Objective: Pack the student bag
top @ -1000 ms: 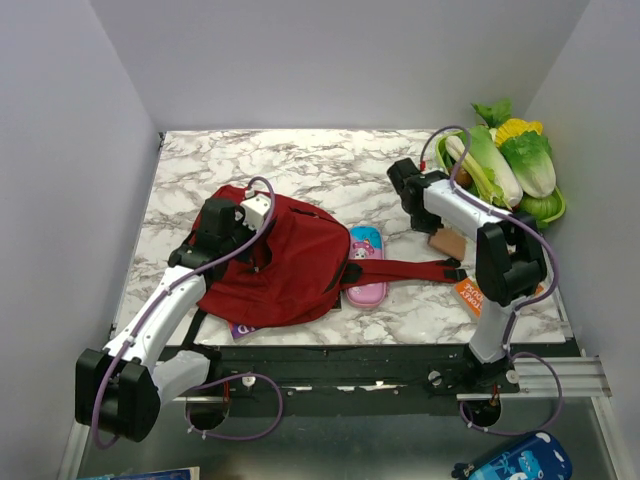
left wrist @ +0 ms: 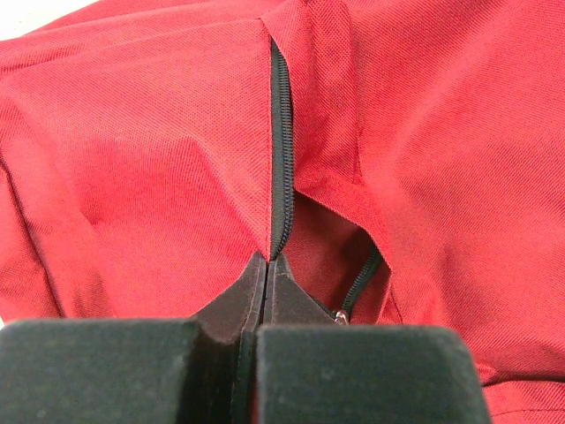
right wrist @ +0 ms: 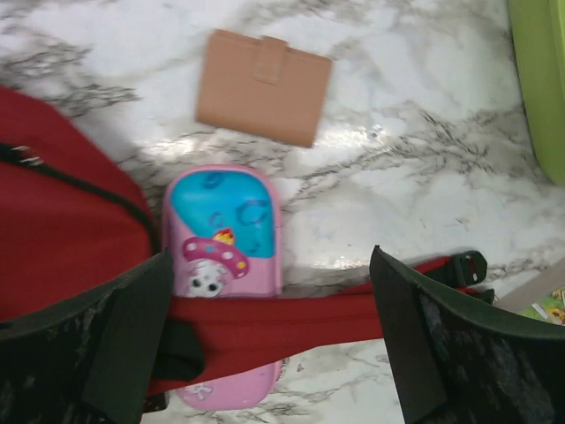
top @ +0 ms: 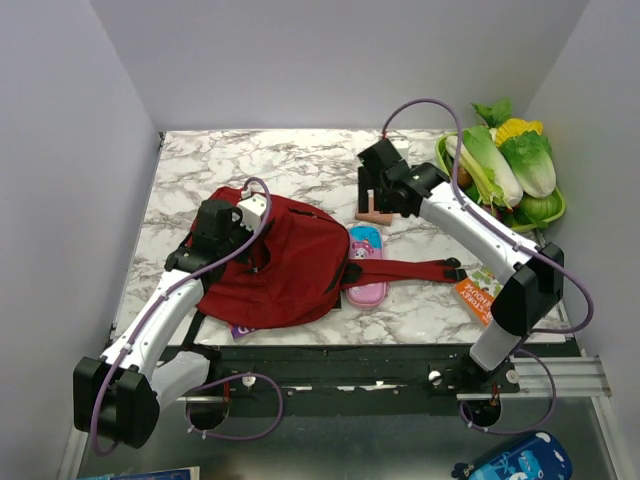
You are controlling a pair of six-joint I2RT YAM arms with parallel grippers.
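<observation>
The red bag (top: 290, 285) lies on the left of the marble table. At its opening, my left gripper is shut on the thin zipper edge (left wrist: 282, 150), and a gap in the cloth shows beside it. A brown wallet (right wrist: 263, 88) rests flat on the table, right of the bag. My right gripper is open above the table near the wallet, its fingers empty. The pink and blue pencil case (right wrist: 225, 230) lies between bag and wallet, crossed by the bag's strap (right wrist: 265, 331). An orange book (top: 478, 297) is at the right front.
A green basket (top: 552, 215) heaped with vegetables fills the back right corner. Something purple (top: 241, 331) peeks out from under the bag's front edge. The back left of the table is clear. Below the table's front lies a blue case (top: 520, 460).
The wallet has shifted left, from beside the basket to behind the pencil case. My right gripper went left with it and now stands open, apart from it. The left arm has hardly moved.
</observation>
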